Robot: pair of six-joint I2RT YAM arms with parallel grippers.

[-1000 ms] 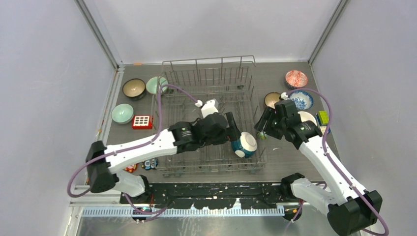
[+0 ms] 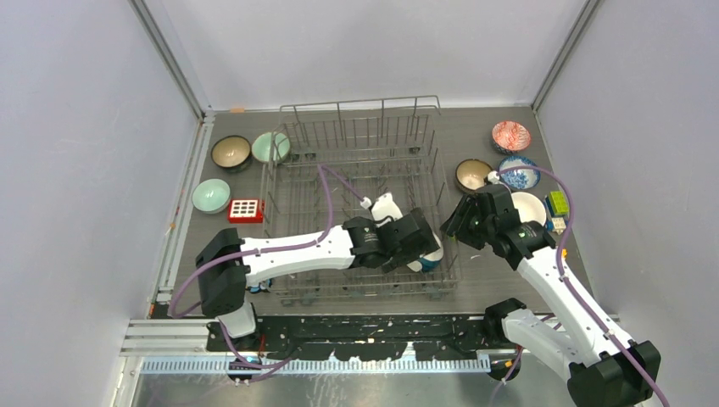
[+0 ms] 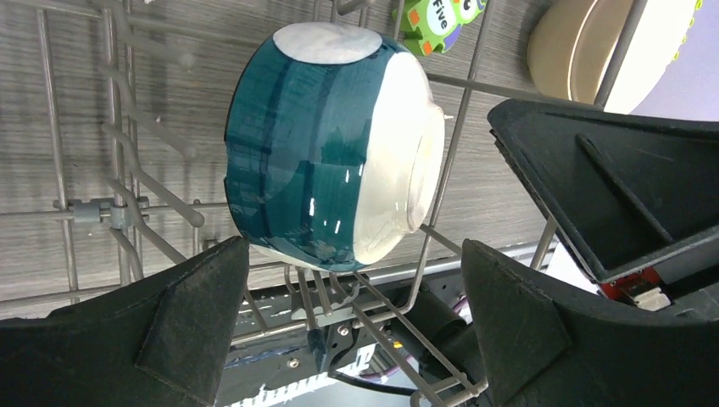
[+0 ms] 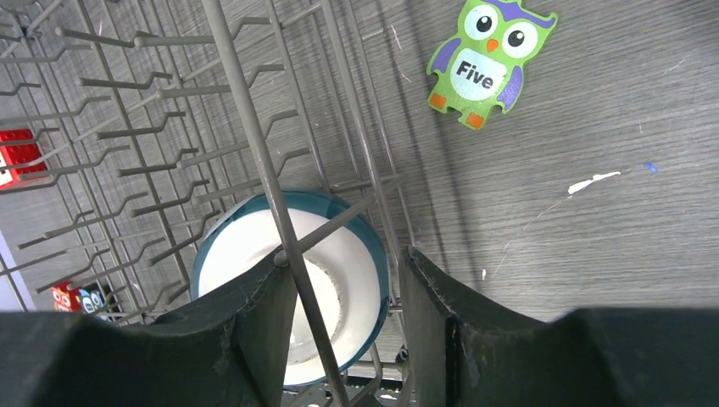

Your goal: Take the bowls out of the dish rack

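One teal-and-white bowl (image 3: 314,153) rests tilted on its side in the front right part of the wire dish rack (image 2: 365,292). From above it is mostly covered by my left gripper (image 2: 428,242), which stands over it. In the left wrist view the left gripper is open, its fingers spread below and to either side of the bowl, not closed on it. My right gripper is part open at the rack's right side. Rack wires cross between its fingers, and the bowl's white base (image 4: 339,297) shows behind them. It holds nothing.
Other bowls stand outside the rack: a brown bowl (image 2: 231,153) and green bowls (image 2: 211,196) at left, a red patterned bowl (image 2: 511,136) and a blue patterned bowl (image 2: 520,172) at right. A green owl piece (image 4: 487,64) lies right of the rack.
My left arm has moved right, its gripper passing from beside the teal bowl to over it. The right gripper has shifted slightly and its fingers look closer together. The bowl stays in place.
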